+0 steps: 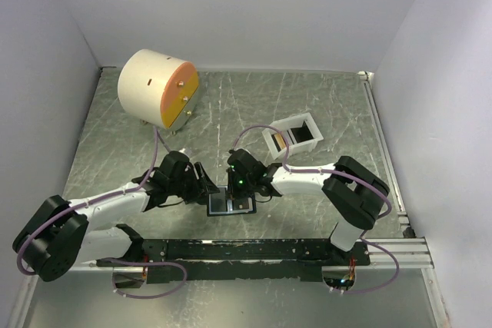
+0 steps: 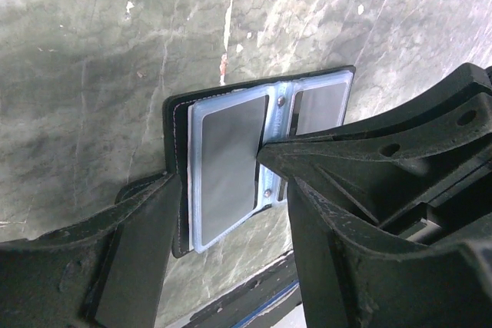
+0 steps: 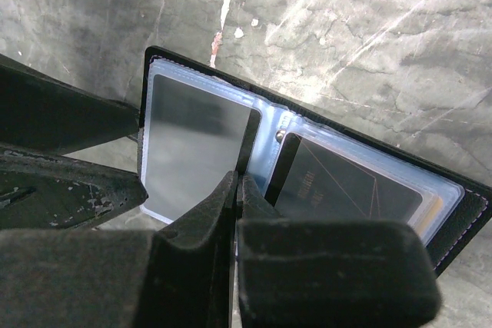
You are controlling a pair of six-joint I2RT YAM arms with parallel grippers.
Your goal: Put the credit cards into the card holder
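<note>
The card holder (image 1: 231, 213) lies unfolded at the front middle of the table, with clear sleeves and a black border. Its left half holds a grey card (image 3: 192, 132), and a dark card (image 3: 342, 186) fills the right half. My right gripper is shut, its tips at the grey card's inner edge beside the fold; no card shows between them. At the holder's left edge, my left gripper stands open, one finger (image 2: 150, 220) by the outer border and the other (image 2: 296, 220) over the sleeve side. Whether its fingers touch the holder cannot be told.
A white box (image 1: 305, 146) with a dark piece and a tan piece inside stands at the back right. The cream drum with yellow-orange drawers (image 1: 157, 86) stands at the back left. Bare table (image 1: 238, 105) lies between them.
</note>
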